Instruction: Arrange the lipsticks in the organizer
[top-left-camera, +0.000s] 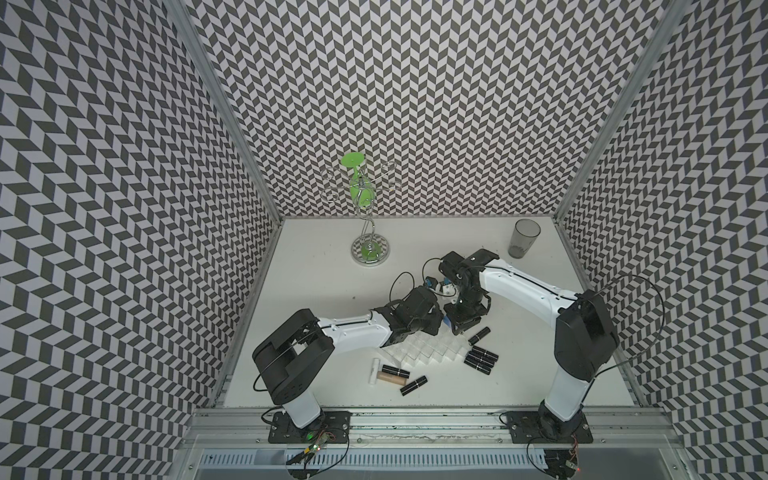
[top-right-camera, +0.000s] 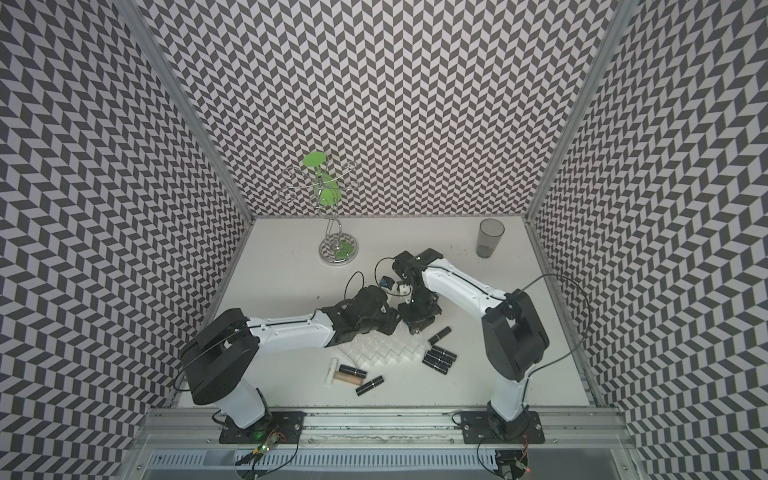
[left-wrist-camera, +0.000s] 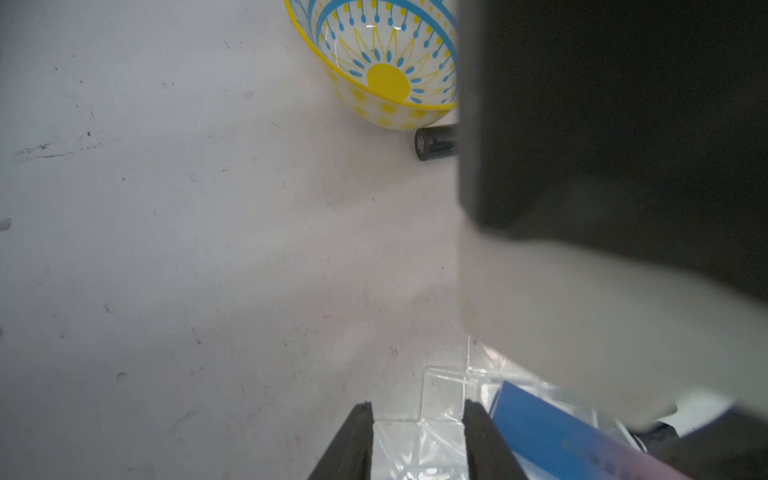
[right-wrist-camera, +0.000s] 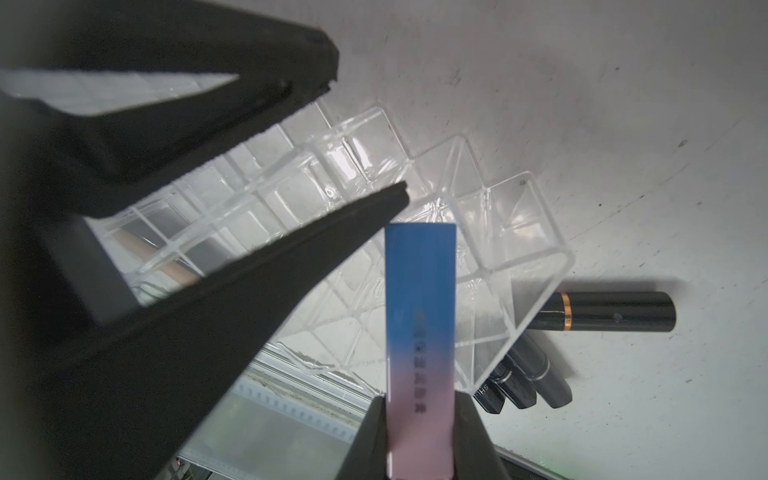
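The clear organizer lies near the table's middle, its visible cells mostly empty. A blue-to-pink lipstick is clasped by my right gripper, its blue end reaching over the organizer's cells; whether it touches them I cannot tell. My left gripper has its fingers apart, nothing between them, close to that blue end. Loose black lipsticks lie to the organizer's right, one black lipstick apart at an angle. In front are a white lipstick, a beige one and black ones.
Behind the grippers stands a patterned bowl, with a black cylinder beside it. A small green ferris-wheel stand and a grey glass occupy the back. Both arms are very close together; the table's right front is bare.
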